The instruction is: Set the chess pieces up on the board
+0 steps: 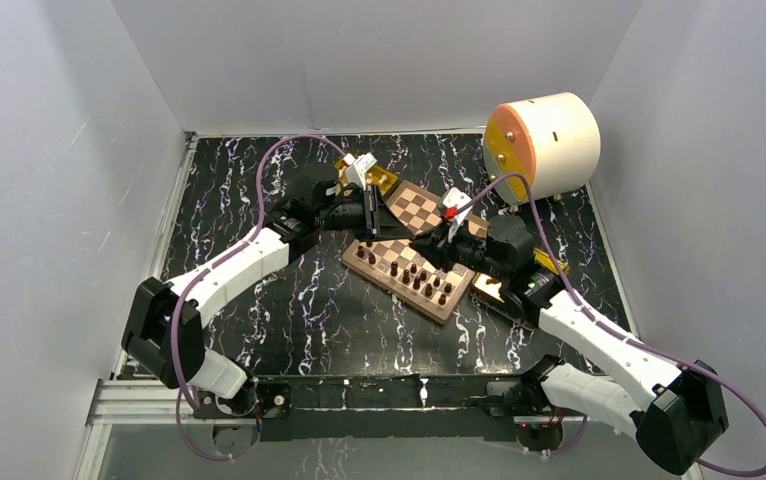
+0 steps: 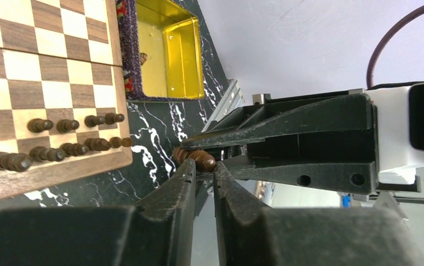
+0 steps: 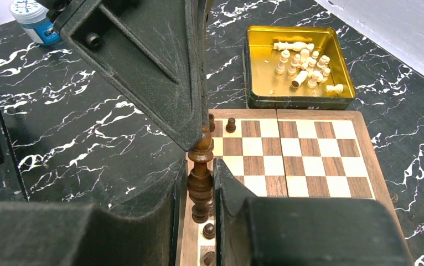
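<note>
My two grippers meet above the chessboard (image 1: 415,208). In the right wrist view, my right gripper is shut on an upright dark brown chess piece (image 3: 200,183), whose top end is at my left gripper's black finger. In the left wrist view, the piece (image 2: 201,162) is at the fingertips of my left gripper; whether these grip it is unclear. Several dark pieces (image 2: 41,124) stand in rows along the board's edge.
A gold tray (image 3: 265,66) holds several white pieces. Another yellow tray (image 2: 168,83) is beside the board. A cream cylinder (image 1: 549,140) stands at back right; a blue-labelled jar (image 3: 38,30) is on the marble table.
</note>
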